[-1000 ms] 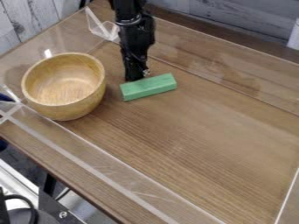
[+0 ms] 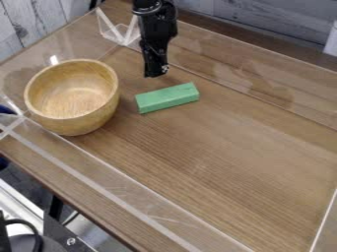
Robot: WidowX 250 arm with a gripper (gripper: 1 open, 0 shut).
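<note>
My gripper (image 2: 154,71) hangs from the black arm at the top centre, shut, with nothing visible between its fingers. Below and slightly right of it a green block (image 2: 168,96) lies on the wooden table, apart from the gripper. A large tan bowl (image 2: 73,97) stands at the left, down and left of the gripper.
The wooden table (image 2: 231,172) is bare across the right and lower parts. A pale translucent object (image 2: 120,25) is at the top left, beside the arm. Black cables lie at the lower left edge.
The gripper has moved upward in the view, away from the green block, opening a gap between them. The block and bowl look unmoved.
</note>
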